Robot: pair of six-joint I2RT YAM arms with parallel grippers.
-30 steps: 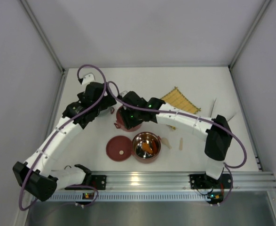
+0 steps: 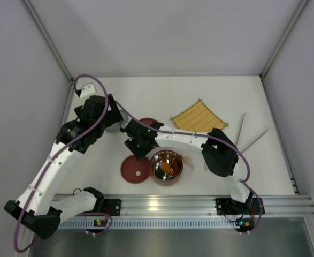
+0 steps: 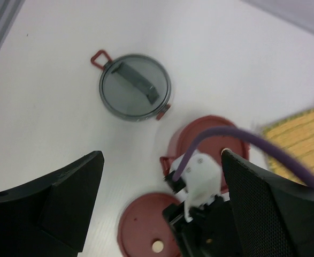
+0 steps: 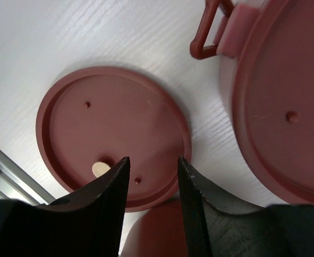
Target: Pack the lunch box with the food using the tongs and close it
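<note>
A red round lid [image 4: 114, 128] lies flat below my right gripper, which is open with nothing between its fingertips. A red pot [image 2: 167, 179] holding orange food sits right of that lid. A second red container with a red top [image 4: 285, 64] lies behind, partly hidden by the right arm. My left gripper hangs open and empty over the upper left of the table. In the left wrist view a grey lid [image 3: 135, 91] with red clips lies beneath it.
A bamboo mat [image 2: 199, 115] lies at the back right, with chopsticks [image 2: 241, 128] further right and small wooden utensils [image 2: 189, 160] beside the pot. The front right of the table is clear.
My right gripper has moved left and toward the front, over the red lid. The left arm has shifted slightly to the left.
</note>
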